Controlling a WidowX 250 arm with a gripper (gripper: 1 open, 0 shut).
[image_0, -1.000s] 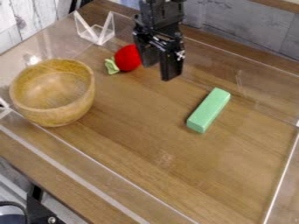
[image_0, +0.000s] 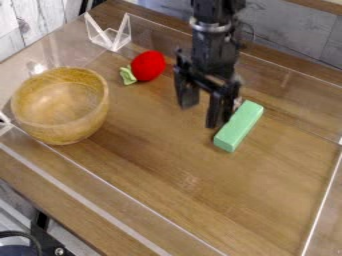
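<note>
The black robot arm reaches down from the top centre to my gripper, which hangs above the table just left of a mint-green block. The black fingers are open. A red object with a small green piece beside it lies at the upper left, apart from the gripper.
A wooden bowl occupies the left side. A clear V-shaped stand stands at the top left. The wooden table is clear across the front and the right.
My gripper has moved down the view and to the right, closer to the green block. The objects on the table look unmoved.
</note>
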